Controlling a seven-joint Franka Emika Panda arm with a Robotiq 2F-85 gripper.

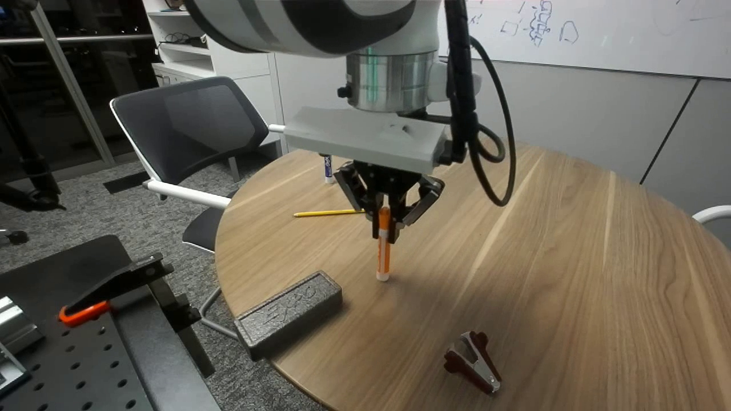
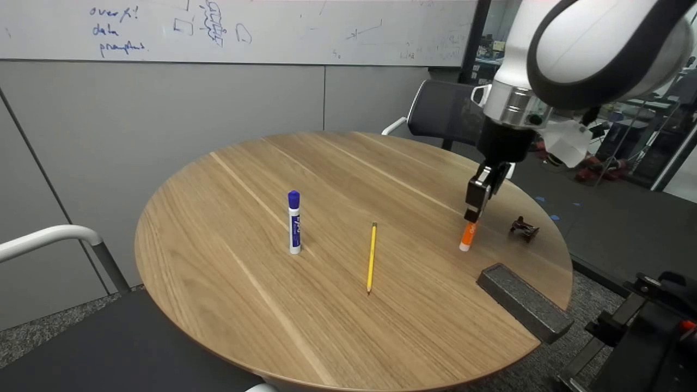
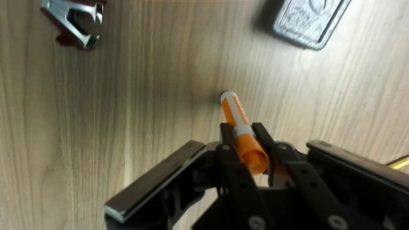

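An orange marker (image 1: 384, 254) with a white end stands nearly upright between the fingers of my gripper (image 1: 385, 233), which is shut on it. Its white lower end is at or just above the tabletop; whether it touches I cannot tell. From the wrist view, the marker (image 3: 239, 120) runs between both fingertips, its orange cap toward the camera. In exterior view 2 only the lower part of the marker (image 2: 468, 236) shows below my gripper (image 2: 473, 218).
A grey eraser (image 1: 291, 309) lies at the table's edge, close to the marker. Elsewhere are a brown staple remover (image 1: 474, 363), a yellow pencil (image 2: 372, 258) and an upright blue-capped marker (image 2: 294, 222). Much of the wooden table (image 2: 215, 196) is bare.
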